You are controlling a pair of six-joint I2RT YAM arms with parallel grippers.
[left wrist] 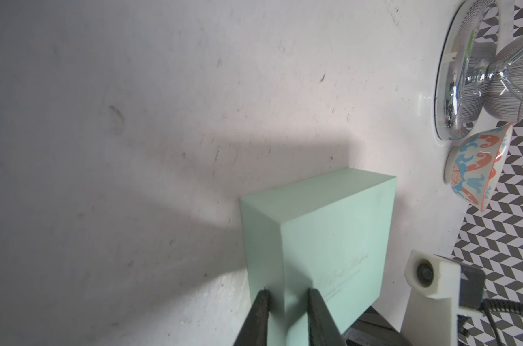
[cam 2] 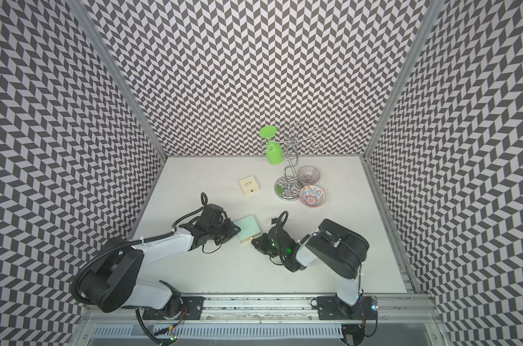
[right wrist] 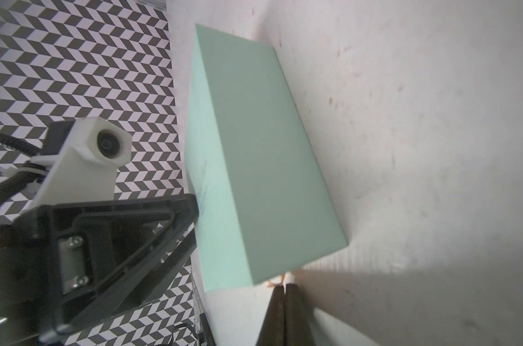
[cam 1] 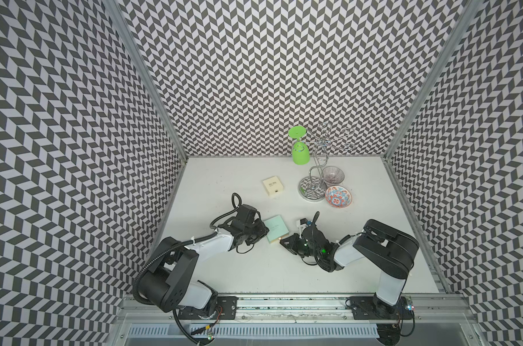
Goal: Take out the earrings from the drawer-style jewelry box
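The mint-green jewelry box lies on the table between my grippers. In the left wrist view my left gripper is shut on a corner of the box. In the right wrist view my right gripper is shut, its fingertips low beside the box's end, at a small tan strip under the edge; whether anything is caught between them cannot be seen. No earrings are recognisable.
A cream box lies behind. A metal stand, green holder, glass bowl and patterned bowl stand at back right. The front and left tabletop are mostly clear around the arms.
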